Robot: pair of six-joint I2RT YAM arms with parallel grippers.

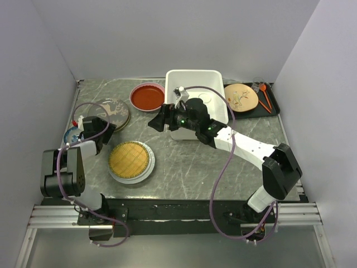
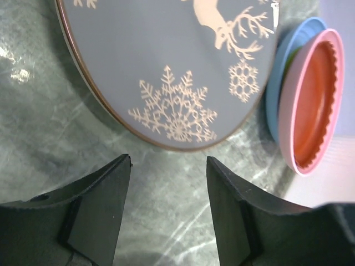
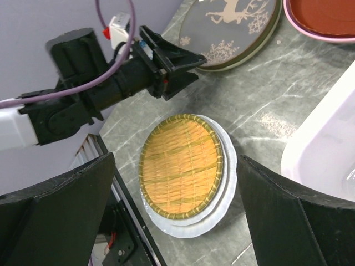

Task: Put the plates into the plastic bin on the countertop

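Observation:
A grey plate with reindeer and snowflakes (image 2: 166, 83) lies on a second plate at the back left. My left gripper hangs open just short of its near rim, nothing between the fingers. A blue plate (image 1: 70, 135) lies partly hidden by the left arm. A red plate in a pink one (image 1: 147, 96), a woven yellow plate on white ones (image 1: 129, 159) and a beige plate (image 1: 241, 98) also lie on the counter. The white plastic bin (image 1: 194, 77) stands at the back centre, with my right gripper open over its left edge.
A black tray (image 1: 256, 113) with utensils and a glass holds the beige plate at the back right. The countertop (image 1: 201, 173) is clear at front centre and right. Grey walls close in the sides and back.

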